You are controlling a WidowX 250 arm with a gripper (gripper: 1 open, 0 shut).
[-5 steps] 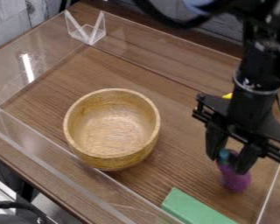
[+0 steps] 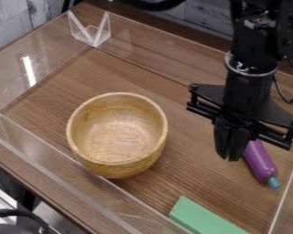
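Observation:
My black gripper (image 2: 225, 146) hangs at the right over the wooden table, shut, with nothing visible between its fingers. A purple object (image 2: 259, 160) with a blue tip lies just below and right of the gripper, partly hidden behind it. A round tan bowl (image 2: 117, 155) sits left of the gripper, apart from it. A green block (image 2: 204, 218) lies at the bottom edge.
A clear plastic container (image 2: 91, 27) stands at the upper left. The table's middle and upper left are mostly bare wood. A dark cable runs at the upper right.
The gripper has moved up from its position about a second ago. The purple object now lies further right than then. The yellow object seen a second ago is now hidden.

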